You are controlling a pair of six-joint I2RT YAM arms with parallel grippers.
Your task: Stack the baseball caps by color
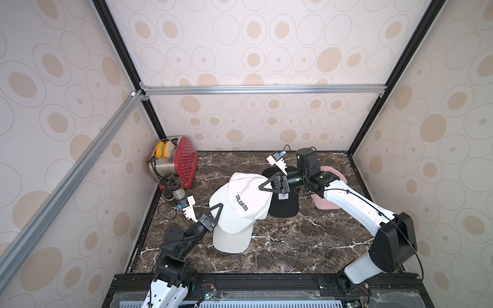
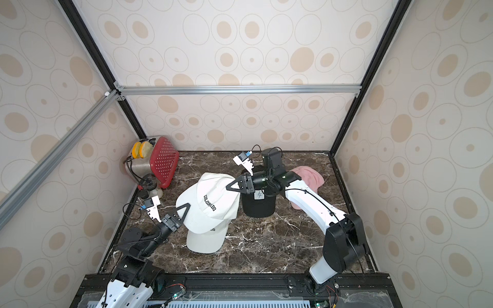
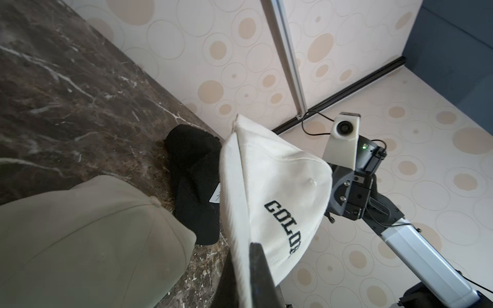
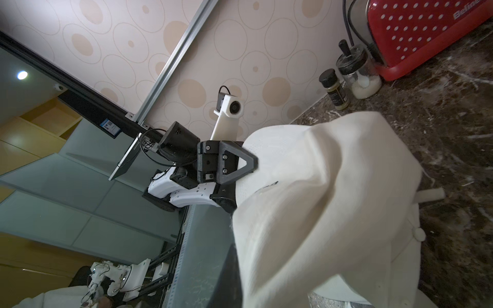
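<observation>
A white COLORADO cap hangs stretched between my two grippers, above the table. My left gripper is shut on the edge of its brim, which runs between the dark fingers in the left wrist view. On the crown's back side my right gripper is shut, the fabric bunched there. Beneath lies a second white cap, brim toward the front, its crown mostly covered from above. A black cap rests to the right behind my right gripper. Farther right is a pink cap, partly hidden by the right arm.
A red dotted toaster stands at the back left, with small spice jars in front of it. The dark marble table is bare at the front right.
</observation>
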